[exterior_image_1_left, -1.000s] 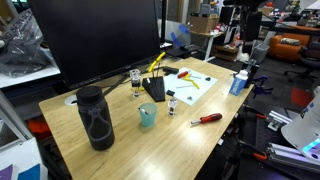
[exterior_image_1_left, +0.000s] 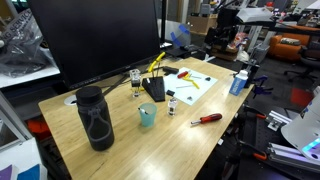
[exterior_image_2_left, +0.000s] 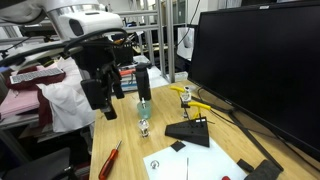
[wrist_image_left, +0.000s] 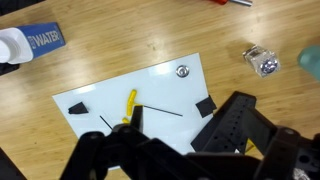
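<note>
My gripper (exterior_image_2_left: 127, 92) hangs well above the table, its two black fingers spread apart with nothing between them. In the wrist view it points down over a white sheet (wrist_image_left: 160, 82). On that sheet lie a yellow piece (wrist_image_left: 131, 102), a thin dark rod (wrist_image_left: 163, 110), a black square (wrist_image_left: 206, 106) and a round metal piece (wrist_image_left: 182, 71). Beside the sheet stands a black stand (exterior_image_2_left: 187, 131) with yellow parts on top; the fingers partly cover that area in the wrist view.
A red screwdriver (exterior_image_1_left: 207, 119), small clear jar (exterior_image_1_left: 172, 106), teal cup (exterior_image_1_left: 148, 116) and tall black cylinder (exterior_image_1_left: 96, 118) occupy the table. A blue-labelled bottle (exterior_image_1_left: 239, 83) is near the right edge. A large monitor (exterior_image_1_left: 105, 40) borders the back. The front left tabletop holds the tall black bottle.
In exterior view 1 the arm at the upper right has shifted, and the gripper now shows farther left and lower in the frame. The table objects have not moved.
</note>
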